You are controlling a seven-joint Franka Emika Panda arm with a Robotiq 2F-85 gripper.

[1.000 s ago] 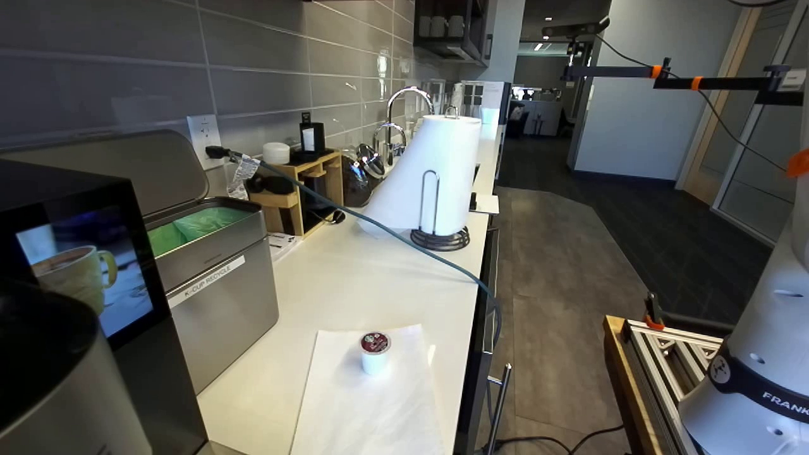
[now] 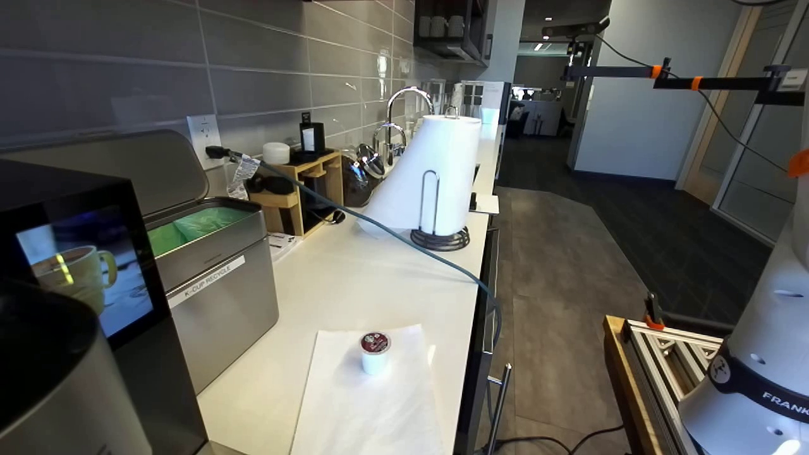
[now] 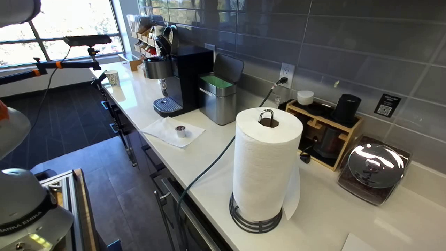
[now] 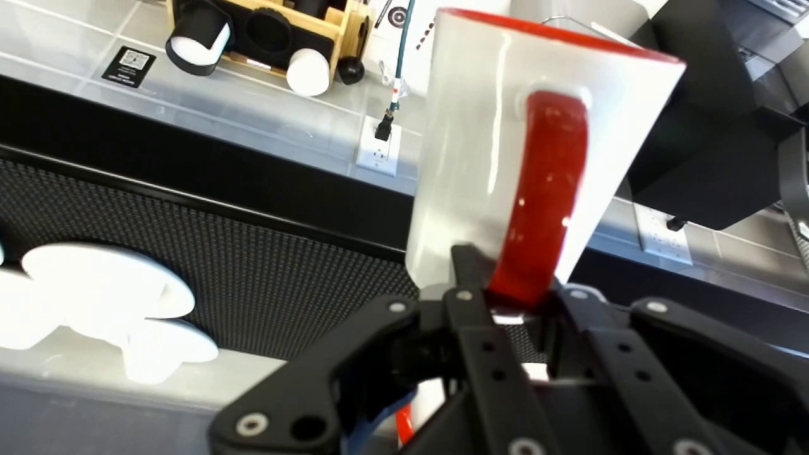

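Note:
A white mug (image 4: 470,144) with a red rim fills the upper middle of the wrist view. Its red handle (image 4: 550,174) runs down into my gripper, which is shut on it. Neither exterior view shows the gripper or the held mug; only lower parts of the arm (image 2: 758,364) appear there. On a white paper towel (image 2: 356,417) on the counter stands a small coffee pod (image 2: 373,361) with a dark red lid, upright and apart from the arm.
Close to the mug in the wrist view runs a dark shelf (image 4: 227,258), with white mugs (image 4: 114,280) beside it. A coffee machine (image 3: 190,79), an open recycling bin (image 3: 219,102) and a paper towel roll (image 3: 265,175) stand on the counter. A cable (image 3: 209,167) crosses it.

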